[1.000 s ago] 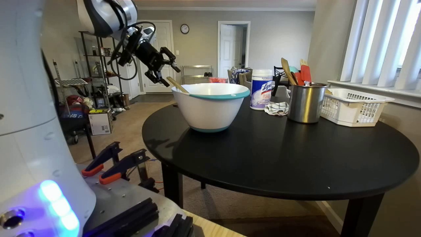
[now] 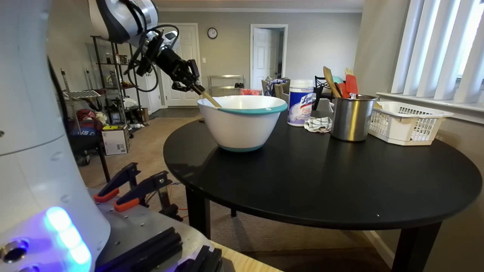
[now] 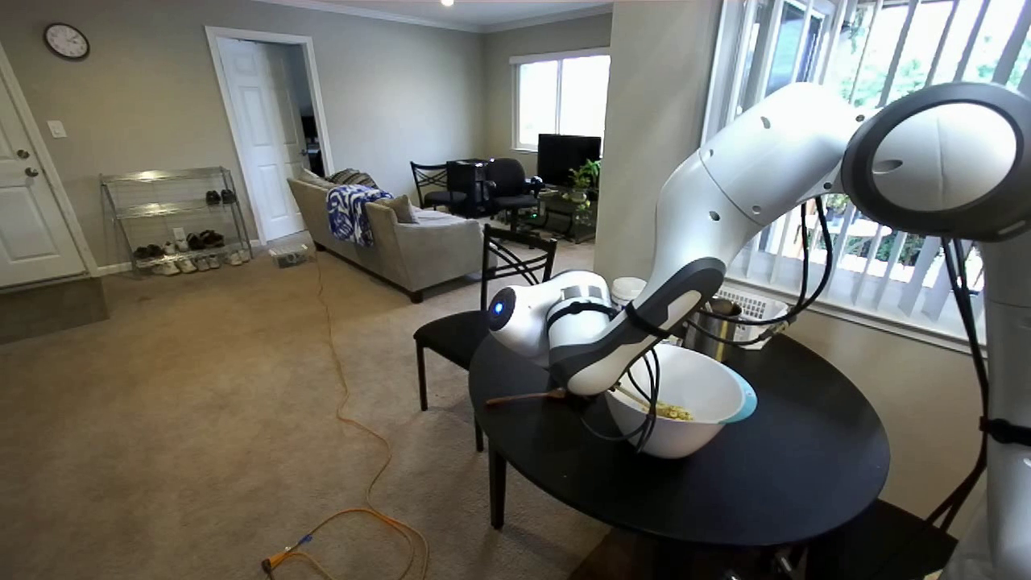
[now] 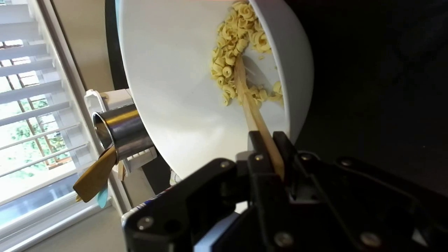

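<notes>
My gripper is shut on the handle of a wooden spoon (image 4: 250, 110), just past the bowl's rim. The spoon slants down into the white bowl (image 4: 176, 84), and its far end rests among curly yellow pasta (image 4: 229, 54). In exterior view 1 the bowl (image 2: 247, 122) shows a teal rim and base and stands upright on the black table. There the gripper (image 2: 198, 87) meets the handle at the bowl's left edge, above the rim. Exterior view 2 shows pasta (image 3: 668, 411) in the bowl, while the arm hides the fingers.
On the round black table (image 2: 335, 181) stand a wipes canister (image 2: 300, 103), a folded cloth (image 2: 318, 124), a steel pot of utensils (image 2: 352, 118) and a white basket (image 2: 404, 122). The near right tabletop is bare. Another brown handle (image 3: 524, 397) lies left of the bowl.
A second ago the gripper stood open around the spoon's handle end; now its fingers have shut on it. The handle stands slightly more to the right, and the bowl has not moved.
</notes>
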